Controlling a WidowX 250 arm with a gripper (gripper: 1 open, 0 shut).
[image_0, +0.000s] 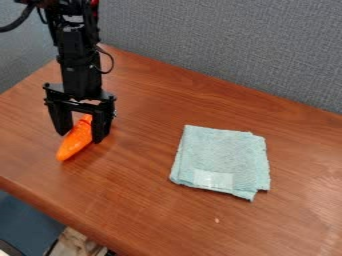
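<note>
My black gripper (80, 126) is low over the left part of the wooden table, its two fingers either side of an orange carrot-like object (72, 145) that lies slanted on the surface, its lower end toward the front edge. Whether the fingers grip it or only stand around it I cannot tell. A folded pale mint cloth (221, 160) lies flat to the right, well apart from the gripper.
The wooden tabletop (160, 210) is clear between the gripper and the cloth and toward the back. A grey padded wall (227, 40) stands behind it. The table's edge runs along the lower left.
</note>
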